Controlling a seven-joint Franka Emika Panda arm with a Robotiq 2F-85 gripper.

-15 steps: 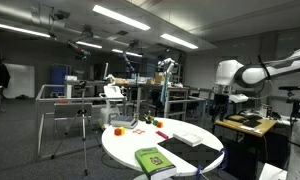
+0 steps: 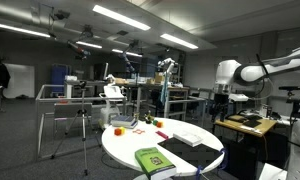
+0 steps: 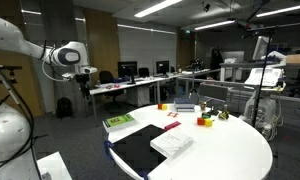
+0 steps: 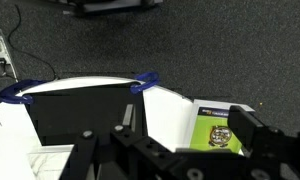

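Observation:
My gripper stands open, its dark fingers spread apart with nothing between them. In exterior view 1 the white arm (image 2: 252,74) reaches in from the right, and the gripper hangs above and beyond the table's edge. A green box (image 2: 155,160) lies near the front of the round white table; the wrist view shows the green box (image 4: 212,130) partly covered by a finger. A black mat (image 3: 140,150) lies close by, with a shallow white box (image 3: 171,145) alongside it. Small red and yellow items (image 3: 204,122) are farther across the tabletop.
The white table (image 3: 215,165) has bare surface around its middle and right side. Blue clamps (image 4: 145,82) sit at the mat's edge. A tripod (image 2: 84,115) stands beside the table, and desks with monitors (image 3: 126,70) are behind it.
The arm has shifted only slightly at the right of exterior view 1. Everything on the table lies where it was.

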